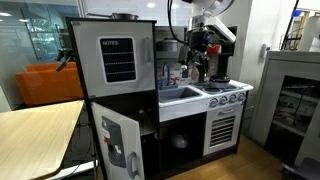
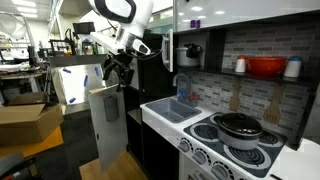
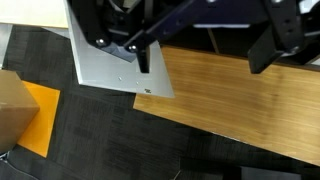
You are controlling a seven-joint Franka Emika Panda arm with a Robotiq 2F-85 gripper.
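Observation:
The white lower cabinet door (image 1: 121,142) of the toy kitchen stands swung open, with a dark handle near its free edge. From the side, the same door (image 2: 110,128) shows as a grey panel. My white arm reaches in from above, and my gripper (image 2: 118,78) hangs high over the door area. Looking down from the wrist, my gripper is open: its two dark fingers stand wide apart, with nothing between them. Below the left finger lies a grey panel (image 3: 110,72), probably the door's top.
A sink (image 1: 180,94) and a stove with a dark lidded pot (image 2: 240,130) line the counter. A red bowl (image 2: 266,66) sits on the shelf. A cardboard box (image 2: 30,122) stands left of the kitchen. Wooden floor (image 3: 215,120) lies clear below.

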